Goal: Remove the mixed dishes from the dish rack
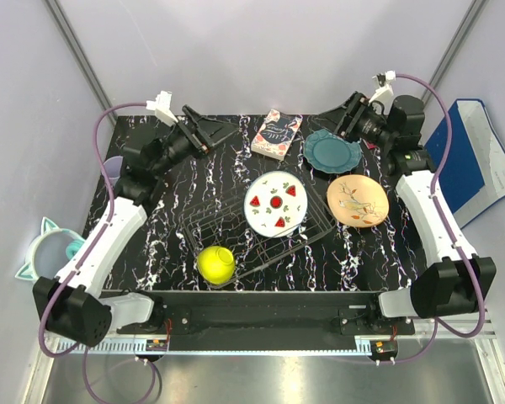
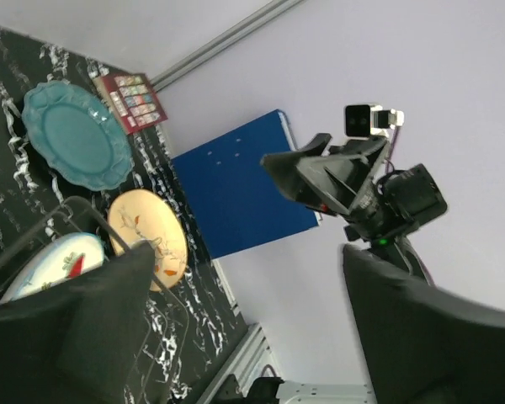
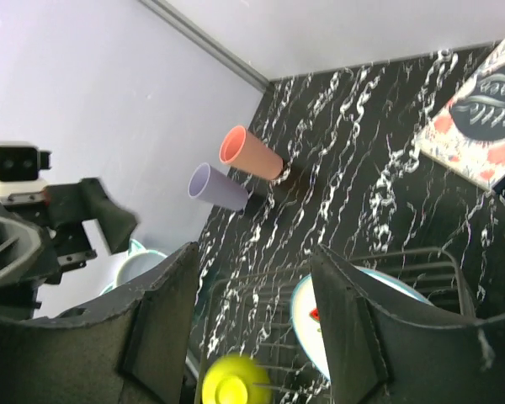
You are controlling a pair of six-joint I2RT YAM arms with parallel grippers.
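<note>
The white plate with watermelon pattern [image 1: 275, 202] lies in the wire dish rack [image 1: 210, 220], alongside a yellow cup [image 1: 215, 264]. My left gripper [image 1: 219, 130] is raised above the back left of the rack, open and empty. My right gripper [image 1: 337, 119] is raised at the back right, above the teal plate [image 1: 332, 153], also open and empty. A beige plate [image 1: 358, 200] lies right of the rack.
A book [image 1: 276, 133] lies at the back. Purple [image 3: 223, 189] and orange [image 3: 257, 156] cups stand at the left. A blue board [image 1: 471, 160] sits at the far right. The counter's back is fairly clear between the cups and the book.
</note>
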